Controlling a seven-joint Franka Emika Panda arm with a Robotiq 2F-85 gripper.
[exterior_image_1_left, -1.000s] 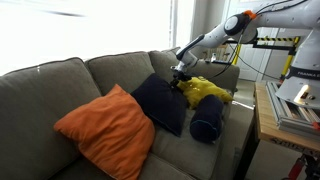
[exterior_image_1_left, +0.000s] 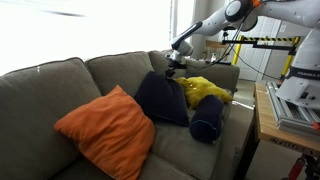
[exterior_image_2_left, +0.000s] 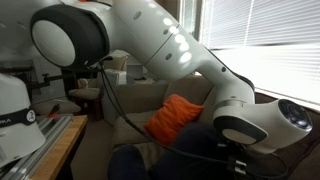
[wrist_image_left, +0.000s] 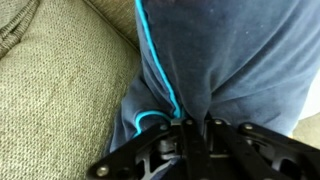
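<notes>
A dark navy cushion (exterior_image_1_left: 163, 98) leans on the sofa backrest, beside the orange one. At its upper right edge is my gripper (exterior_image_1_left: 176, 70), small and hard to make out in that view. The wrist view shows dark blue fabric (wrist_image_left: 235, 60) with turquoise piping (wrist_image_left: 157, 55), bunched into folds between the fingers of my gripper, which is shut on it. The fingertips are partly hidden by the folds. In exterior view 2 the arm covers much of the dark cushion.
An orange cushion (exterior_image_1_left: 108, 132) rests on the grey sofa (exterior_image_1_left: 35, 115) to the left. A yellow blanket (exterior_image_1_left: 207, 89) and a dark blue rolled bolster (exterior_image_1_left: 207, 119) lie on the right of the seat. A wooden table (exterior_image_1_left: 280, 134) stands in front on the right.
My gripper has shifted slightly up and toward the sofa back. The navy cushion's upper right edge has moved with it, and its face looks broader and more upright.
</notes>
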